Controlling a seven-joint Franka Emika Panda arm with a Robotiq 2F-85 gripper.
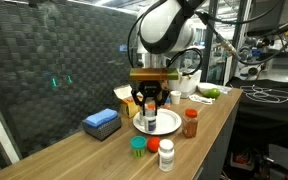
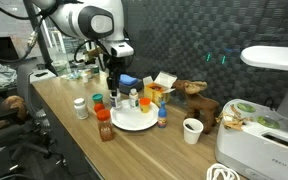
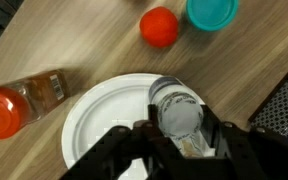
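My gripper (image 1: 151, 103) points down, shut on a small bottle (image 1: 151, 119) with a grey round cap. In the wrist view the bottle (image 3: 181, 114) sits between the dark fingers, cap toward the camera. It is over the edge of the round white plate (image 3: 96, 118); whether its base touches the plate cannot be told. From the other side, the plate (image 2: 134, 122) lies below and around the gripper (image 2: 115, 91).
Near the plate stand a green-lidded jar (image 1: 138, 146), a red round thing (image 1: 153, 143), a white bottle (image 1: 166, 155) and a red-lidded spice jar (image 1: 190, 123). A blue box (image 1: 102, 124) is to the left. The table's near left is clear.
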